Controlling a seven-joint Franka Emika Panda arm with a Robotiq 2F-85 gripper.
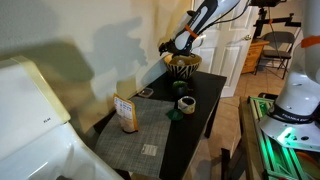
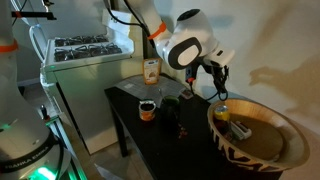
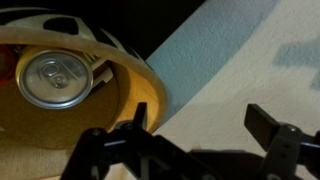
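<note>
My gripper is open, its two fingers wide apart with nothing between them in the wrist view. It hangs by the wall, above the rim of a large round basket. Inside that basket stands a can, whose silver top shows at the left of the wrist view, off to the side of the fingers. Its yellowish side is seen in exterior view 2, below the gripper. A small pale item lies beside the can.
A dark table carries a pale mug, a dark cup and a grey mat. On the mat stands a package. The wall is close to the gripper.
</note>
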